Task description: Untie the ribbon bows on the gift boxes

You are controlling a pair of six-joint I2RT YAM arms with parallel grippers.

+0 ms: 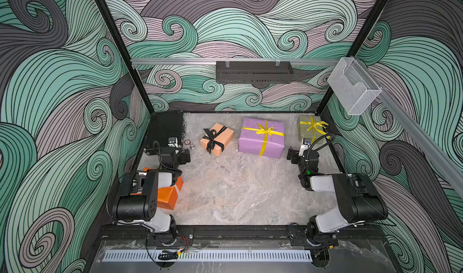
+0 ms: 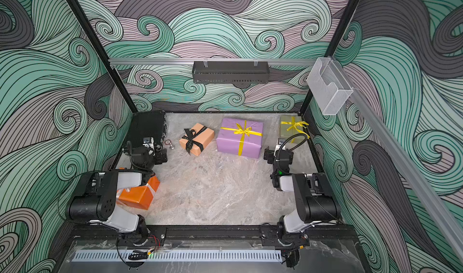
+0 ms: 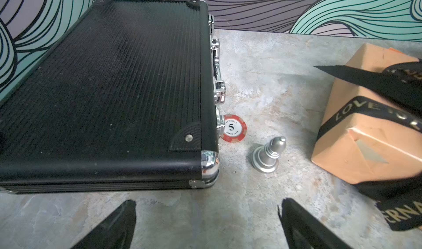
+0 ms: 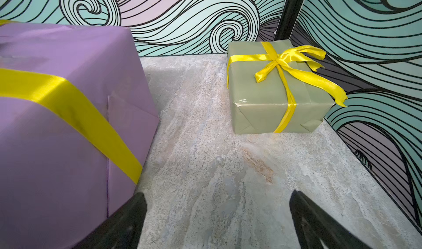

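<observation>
A peach box [image 1: 222, 131] with a black lettered ribbon bow [image 1: 210, 135] stands back left of centre. Beside it is the larger purple box [image 1: 248, 145], tied with a yellow bow [image 1: 264, 129]. The olive-green box [image 4: 277, 112] at the back right also carries a yellow ribbon bow [image 4: 277, 60]. An orange box [image 2: 139, 196] with a pale ribbon lies front left, partly behind the left arm. My left gripper is open and empty, in front of the black case. Open and empty too, my right gripper stands right of the purple box.
A black case [image 3: 131, 82] fills the back left corner. Near its latches lie a poker chip [image 3: 233, 128] and a silver chess-like piece [image 3: 268, 154]. A small dark item [image 2: 203, 168] lies mid-table. The front centre is otherwise clear.
</observation>
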